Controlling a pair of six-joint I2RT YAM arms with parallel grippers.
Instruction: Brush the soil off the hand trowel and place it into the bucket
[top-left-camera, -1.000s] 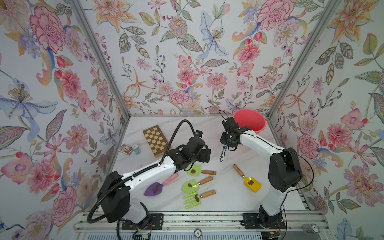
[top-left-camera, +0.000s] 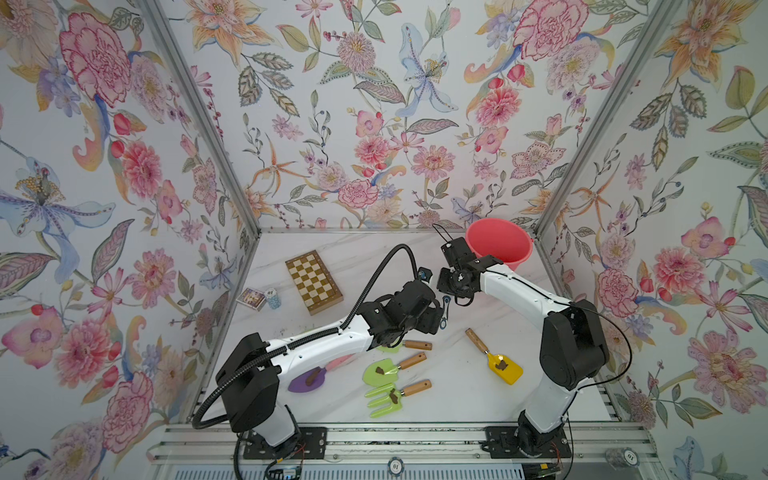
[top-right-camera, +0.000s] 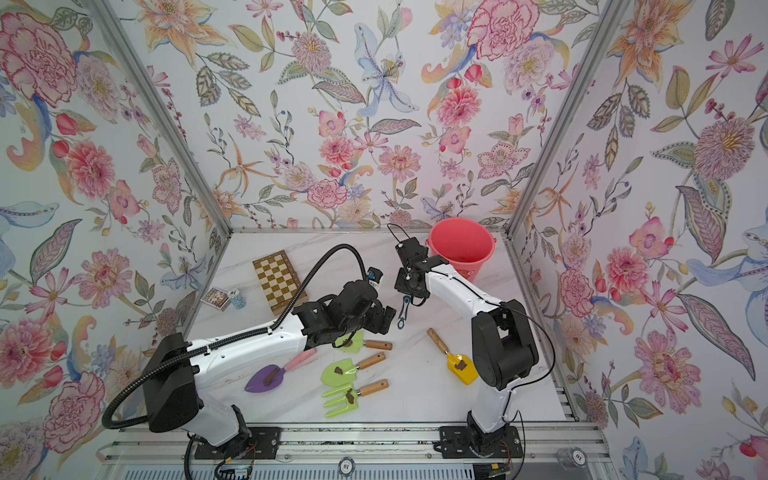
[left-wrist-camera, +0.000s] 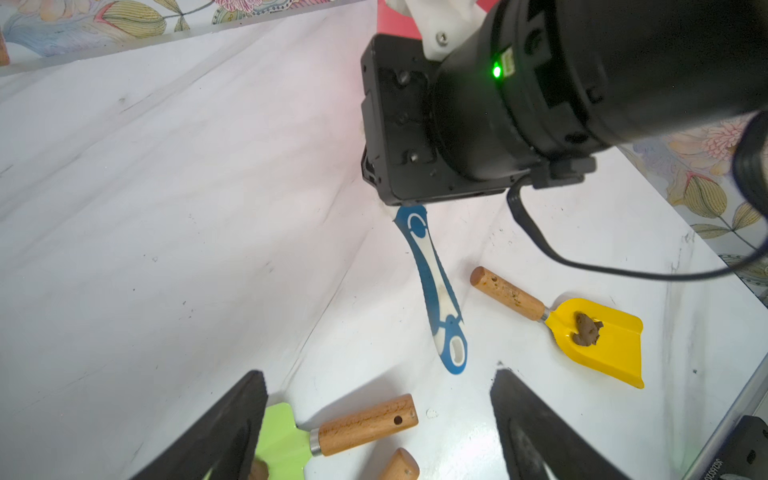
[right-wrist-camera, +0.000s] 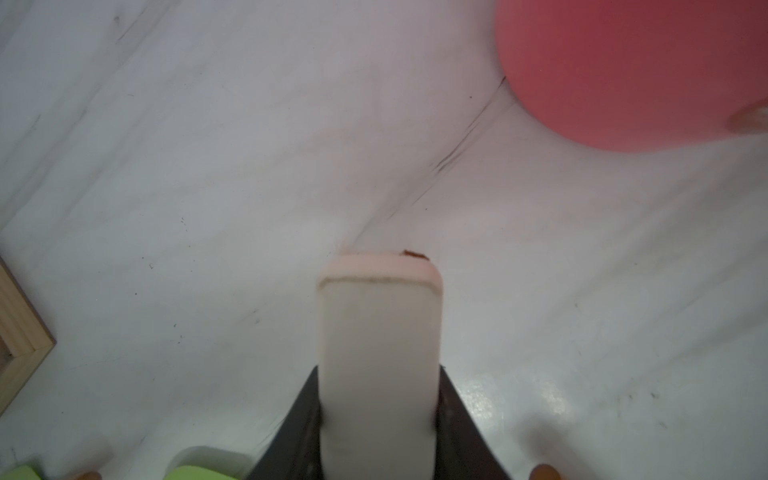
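My right gripper (top-left-camera: 449, 281) is shut on a brush with a blue-and-white handle (left-wrist-camera: 436, 288); the handle slants down from it above the table. In the right wrist view, the brush's pale body (right-wrist-camera: 380, 360) sits between the fingers. My left gripper is part open beside the brush handle, its fingers apart with nothing between them. Below lie a yellow scoop (top-left-camera: 505, 369), a purple trowel (top-right-camera: 265, 379), a green trowel (top-left-camera: 379, 372) and a green fork (top-left-camera: 387, 402), with brown clumps on them. Another green trowel (top-right-camera: 349, 343) is partly hidden by the left arm. The red bucket (top-left-camera: 498, 240) stands at the back right.
A checkered board (top-left-camera: 313, 281) lies at the back left. Near it are a small picture box (top-left-camera: 251, 298) and a small cup-like item (top-left-camera: 273, 299). Table around the yellow scoop is clear; the two grippers are close together.
My left gripper moved right toward the brush handle. The right gripper shifted slightly left, the brush still in it. The tools below stayed put.
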